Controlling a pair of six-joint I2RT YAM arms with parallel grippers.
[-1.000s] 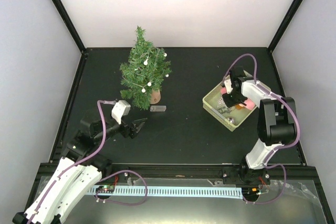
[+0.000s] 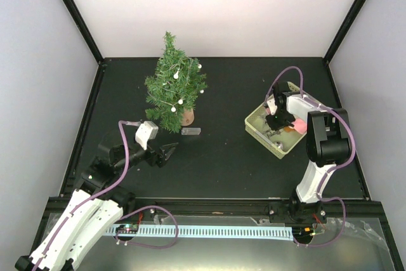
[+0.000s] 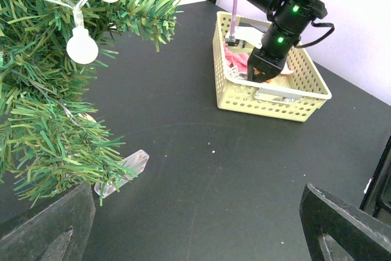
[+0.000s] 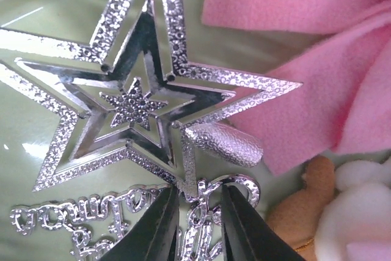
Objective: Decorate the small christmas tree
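Observation:
The small Christmas tree (image 2: 174, 84) stands at the back left, with white ball lights (image 3: 82, 46) on it. My left gripper (image 2: 170, 150) is open and empty, in front of the tree's foot. Inside the basket (image 2: 279, 152), my right gripper is low over the ornaments, its fingers parted by a narrow gap. A silver star (image 4: 174, 84) lies there with its lower point between the fingertips. Beneath them is a silver lettered ornament (image 4: 79, 212), partly hidden by the fingers. I cannot tell whether the fingers touch either one.
Pink felt (image 4: 342, 84) and a brown and white plush ornament (image 4: 330, 212) lie in the basket close to the right gripper. A small clear block (image 2: 191, 131) rests by the tree's foot. Between tree and basket the black table (image 2: 225, 106) is clear.
The right arm has shifted slightly down over the basket. The left arm, tree and basket have not moved.

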